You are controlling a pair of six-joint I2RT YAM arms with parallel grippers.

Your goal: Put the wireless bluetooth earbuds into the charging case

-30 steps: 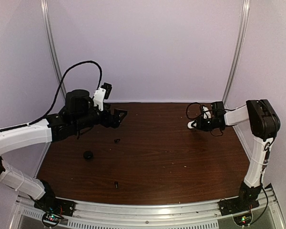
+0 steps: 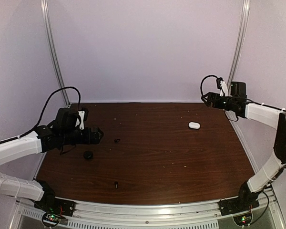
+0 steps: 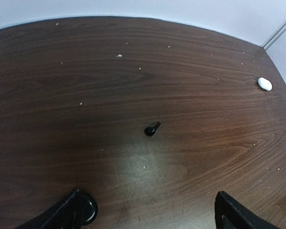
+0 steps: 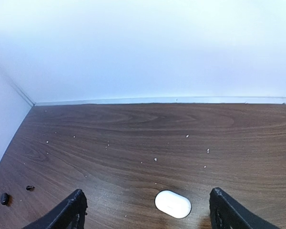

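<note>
A white oval case [image 2: 194,125] lies on the table at right, seen also in the right wrist view [image 4: 173,204]. A small black earbud [image 2: 117,140] lies left of centre, another [image 2: 116,184] near the front, and a round black object [image 2: 88,155] at left, beside which my left gripper [image 2: 96,135] hangs, open and empty [image 3: 146,210]. The small earbud shows in the left wrist view [image 3: 151,129]. My right gripper [image 2: 206,99] is raised behind and above the white case, its fingers apart with nothing visible between them.
The wooden table [image 2: 157,167] is mostly bare apart from specks, with free room in the middle and front. Pale walls close it at the back and sides; metal rails run along the front edge.
My right gripper has risen from the white case and moved away from it. My left gripper has moved left and down, toward the round black object. The objects lie as before.
</note>
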